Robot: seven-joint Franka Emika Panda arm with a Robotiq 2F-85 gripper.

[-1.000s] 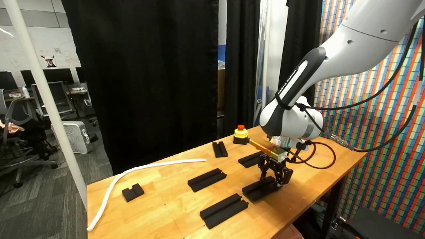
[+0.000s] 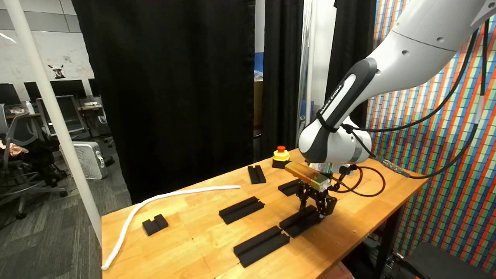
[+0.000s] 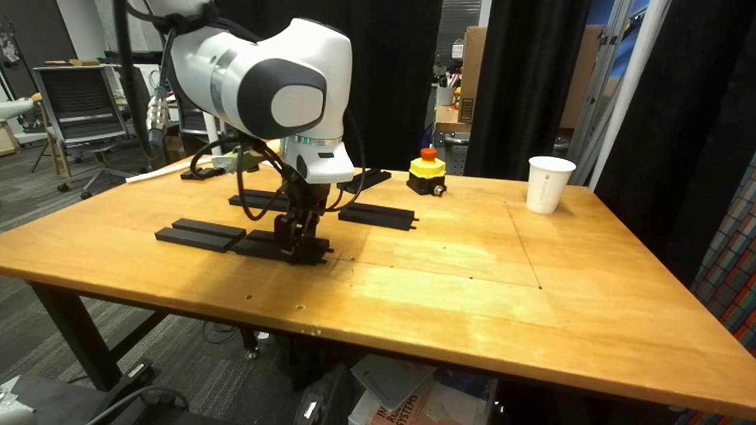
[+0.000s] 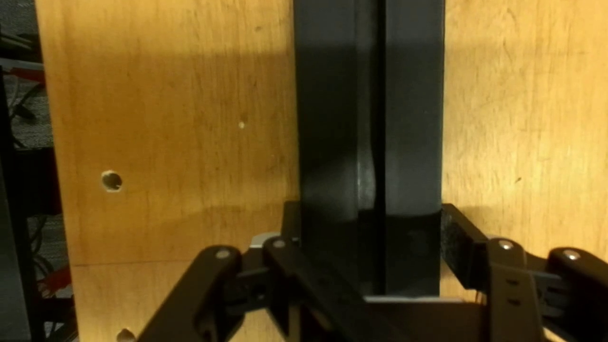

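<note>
A black grooved block (image 2: pixel 297 222) lies flat on the table, and my gripper (image 2: pixel 313 211) is shut across its width near one end. In the wrist view, one finger presses each long side of the block (image 4: pixel 330 131), with the groove running lengthwise between them. Its other end meets, or nearly meets, a second black grooved block (image 2: pixel 261 246), roughly in line with it. From the other side, this second block (image 3: pixel 198 236) also appears end to end with the held one; whether their ends interlock cannot be told.
More grooved blocks lie apart: one (image 2: pixel 241 210) mid-table, one (image 2: pixel 289 187) behind my gripper, one (image 2: pixel 256 174) at the back, a short one (image 2: pixel 155 224) at left. A white cord (image 2: pixel 139 204), an emergency stop (image 2: pixel 281 157) and a paper cup (image 3: pixel 549 185) stand clear. The table's right half is free.
My gripper has moved slightly left in exterior view 1, carrying the held block along. The gap to the second block has narrowed. The other blocks have stayed put.
</note>
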